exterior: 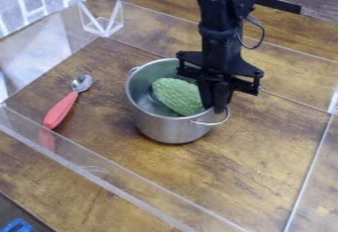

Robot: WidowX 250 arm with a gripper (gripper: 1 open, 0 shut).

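Observation:
My black gripper point(219, 92) reaches down over the right side of a steel pot point(166, 129), its lower fingers at or just inside the rim near the right handle. Whether the fingers are open or shut on anything is hard to make out. A green textured object point(177, 96) rests inside the pot, partly hidden by the gripper and arm.
A spoon with a red handle point(61, 109) lies left of the pot on the wooden table point(238, 192). The table is clear to the right and in front. Transparent edges run along the left and right, with a blue object at the lower left corner.

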